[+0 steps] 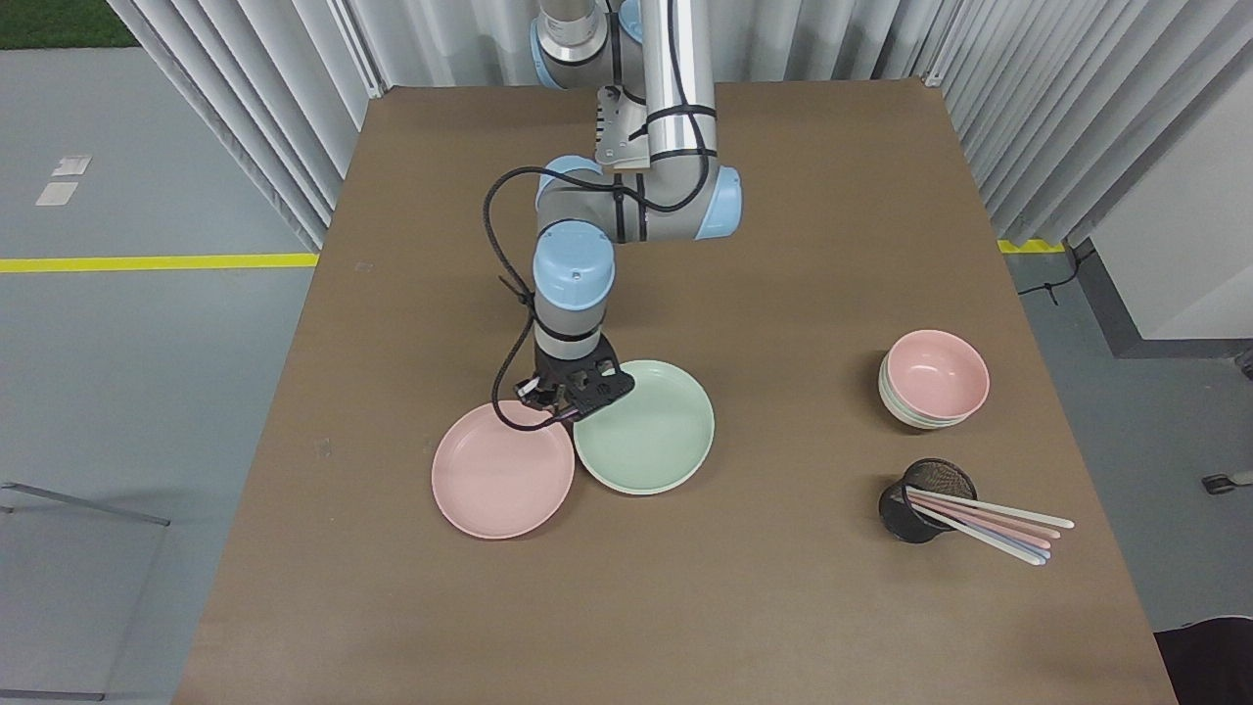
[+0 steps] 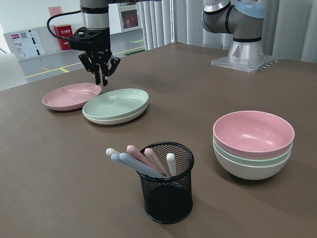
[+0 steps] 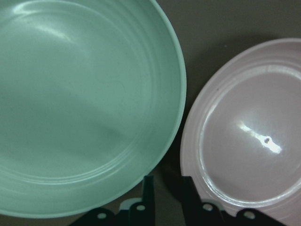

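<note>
My gripper (image 2: 101,82) hangs over the gap between a pink plate (image 1: 501,474) and a green plate (image 1: 645,435), which rests on a white plate (image 2: 115,120) in the left view. In the wrist view the two fingertips (image 3: 148,186) sit at the lower edge, a narrow space between them with nothing held, the green plate (image 3: 80,99) on one side and the pink plate (image 3: 244,136) on the other. Whether the fingers are fully open is unclear.
Stacked bowls (image 1: 936,372), pink on top, stand at the right of the brown table (image 1: 764,599). In front of them is a black mesh cup (image 2: 167,201) holding several chopsticks. The near and left table areas are clear.
</note>
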